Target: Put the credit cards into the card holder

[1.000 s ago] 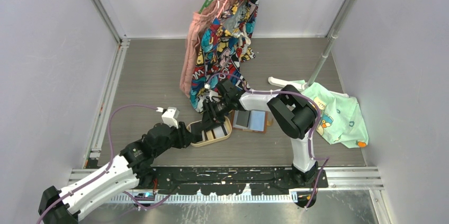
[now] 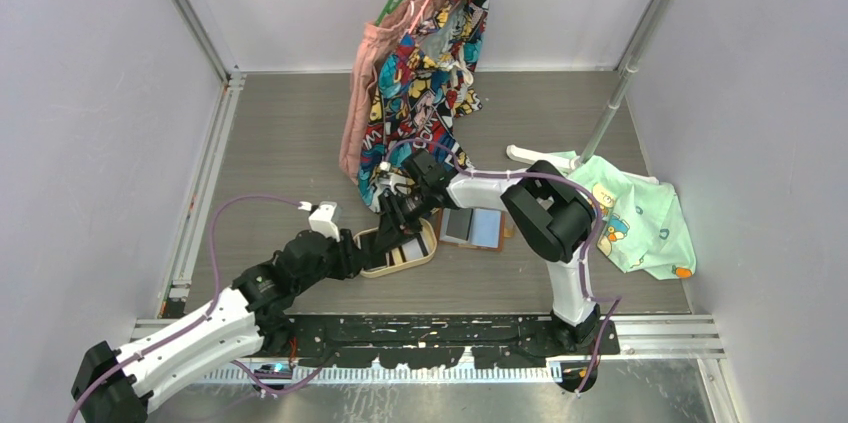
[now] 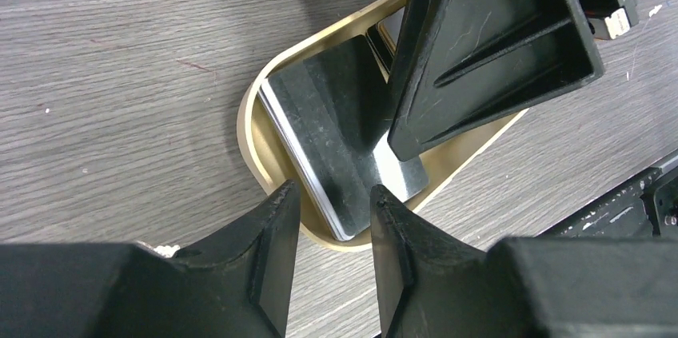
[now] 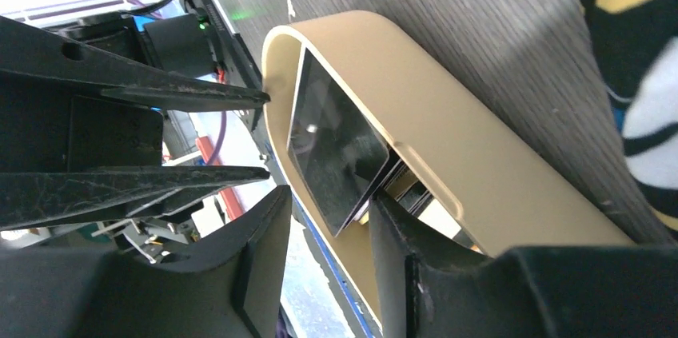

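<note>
A beige oval tray (image 2: pixel 413 260) sits at front centre, holding dark card-like slabs (image 3: pixel 332 122) and lighter pieces. My left gripper is at the tray's near end, its fingers a little apart over the rim; whether anything is pinched is unclear. My right gripper reaches down into the tray from above, part open, its fingertips at a dark glossy card (image 4: pixel 332 138) leaning along the inner wall; I cannot tell whether it grips it. Beside the tray in the top view lies a brown wallet-like holder (image 2: pixel 494 246) with grey and light-blue faces, partly under the right arm.
Hanging clothes (image 2: pixel 410 93) reach down just behind the tray. A mint cloth (image 2: pixel 640 223) and a metal rack post (image 2: pixel 610 113) stand at the right. Bare floor (image 2: pixel 280 143) is free at the back left.
The right arm has shifted slightly to the left over the tray in the top view. The left arm is almost unchanged.
</note>
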